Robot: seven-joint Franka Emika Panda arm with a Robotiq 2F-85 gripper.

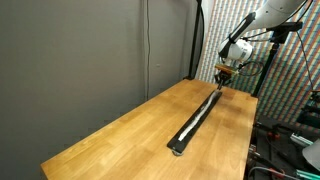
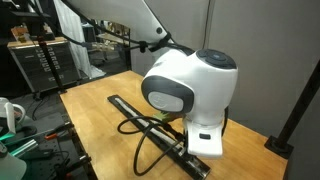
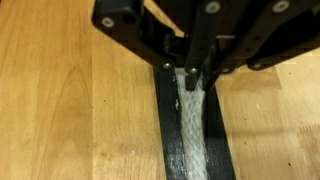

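A long black strip [image 1: 180, 146] lies on the wooden table, with a pale, woven-looking band [image 1: 200, 119] running along its middle. My gripper is at the strip's far end in exterior view 1, low over the table. In the wrist view, its fingers are shut on the pale band [image 3: 192, 130], which comes out from between the tips and stretches along the black strip [image 3: 173, 140]. The exact grip point is dark and partly hidden by the fingers. The white arm [image 2: 190, 95] covers part of the strip [image 2: 127, 108] in exterior view 2.
The wooden table [image 1: 110, 140] is bare around the strip, with wide free room to its left in exterior view 1. A grey wall panel [image 1: 90, 70] stands behind it. A black cable [image 2: 137, 152] loops beside the arm.
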